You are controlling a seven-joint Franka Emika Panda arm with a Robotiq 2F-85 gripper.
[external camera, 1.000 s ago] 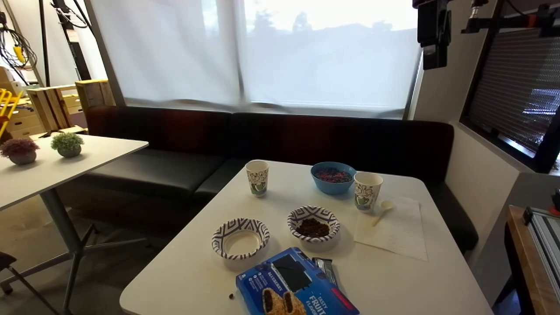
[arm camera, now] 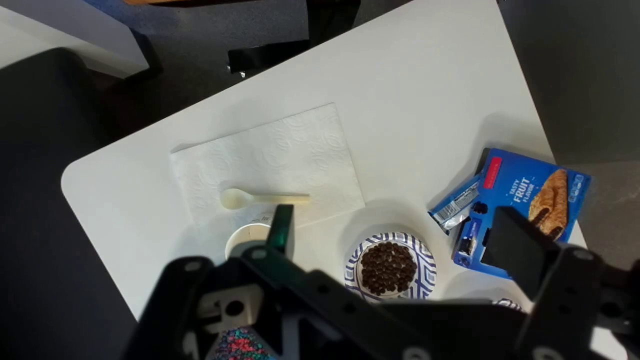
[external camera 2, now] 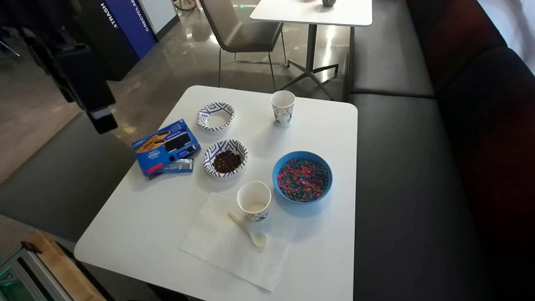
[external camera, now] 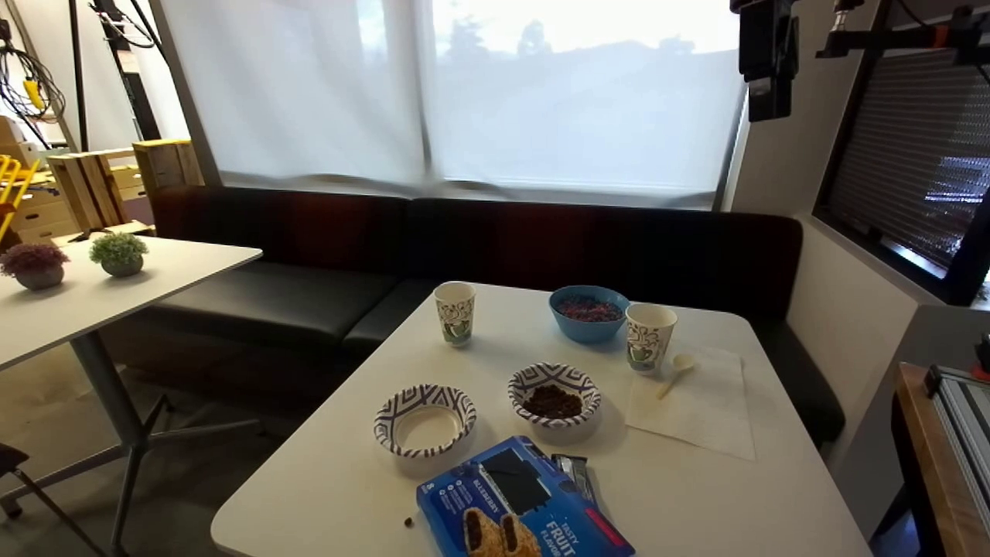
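Observation:
High above the white table, my gripper stands open, its two fingers (arm camera: 282,233) wide apart and nothing between them. In exterior view 2 the gripper (external camera 2: 103,120) hangs at the upper left, clear of everything. Below it in the wrist view lies a patterned bowl of brown pieces (arm camera: 388,268). A pale spoon (arm camera: 237,198) rests on a white napkin (arm camera: 288,144), with a paper cup (external camera 2: 254,198) beside it. A blue bowl (external camera 2: 302,154) holds small coloured beads. The second patterned bowl (external camera 2: 216,119) looks empty. Another paper cup (external camera 2: 283,106) stands near the far edge.
A blue snack box (external camera 2: 163,146) lies near one table edge, with a wrapped bar (arm camera: 459,203) partly under it. One tiny dark piece (external camera: 408,521) sits on the table beside the box. Bare tabletop (arm camera: 414,78) spreads around the napkin. A dark bench (external camera 2: 401,165) borders the table.

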